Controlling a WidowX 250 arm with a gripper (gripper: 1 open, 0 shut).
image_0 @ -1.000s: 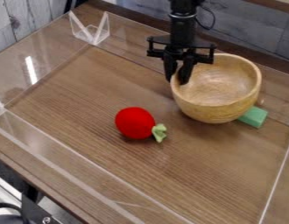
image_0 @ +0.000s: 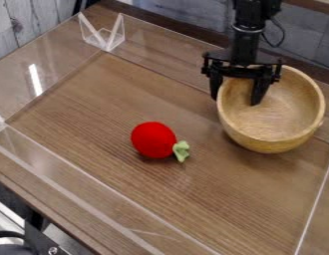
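Observation:
A wide tan bowl (image_0: 271, 118) sits at the right of the wooden table. My gripper (image_0: 242, 78) is at the bowl's back-left rim, open, its dark fingers over the rim; whether they touch it is unclear. A red round object with a pale green tip (image_0: 154, 139) lies front left of the bowl.
A white wire-like object (image_0: 101, 32) stands at the back left. The left and front of the table are largely clear. A dark object lies at the bottom-left corner.
The bowl and my gripper have moved to the right. A green block seen a second ago at the bowl's right is now out of sight.

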